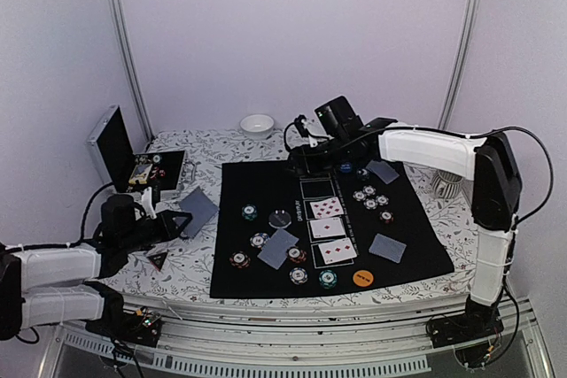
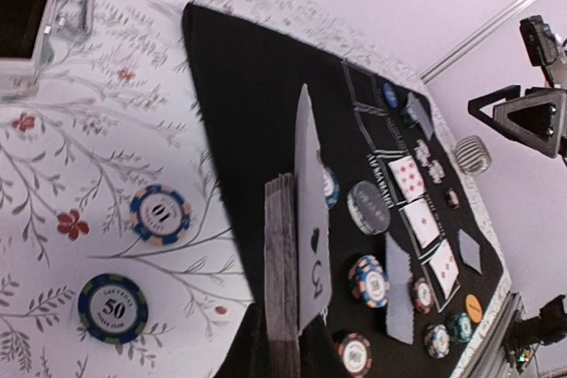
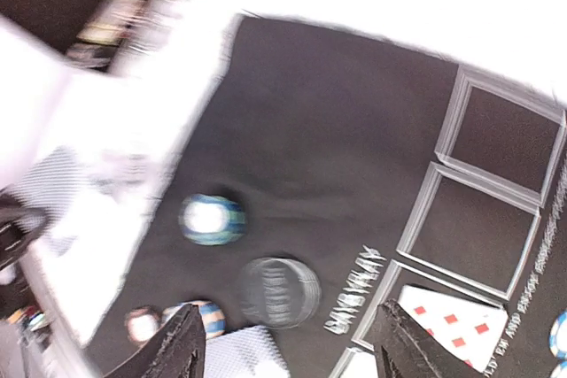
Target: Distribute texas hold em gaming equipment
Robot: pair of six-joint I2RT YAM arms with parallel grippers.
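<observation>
Left of the black mat [image 1: 257, 179], my left gripper [image 1: 175, 221] is shut on a small deck of cards [image 2: 283, 263], with one card fanned apart from the rest. Three face-up cards lie in a column on the mat: a many-pip red card [image 1: 327, 208], a second card [image 1: 327, 227] and a diamond card [image 1: 337, 250]. Two printed boxes [image 3: 469, 223] beyond them are empty. Over the mat's far part hangs my right gripper, open with nothing between its fingers. Face-down cards [image 1: 278, 249] and chip stacks [image 1: 249, 212] lie around the column.
An open case [image 1: 158, 170] with chips stands at the back left, and a white bowl [image 1: 257, 126] at the back. Two loose chips [image 2: 113, 308] lie on the floral cloth under my left gripper. A striped cup [image 1: 446, 184] stands at the right edge.
</observation>
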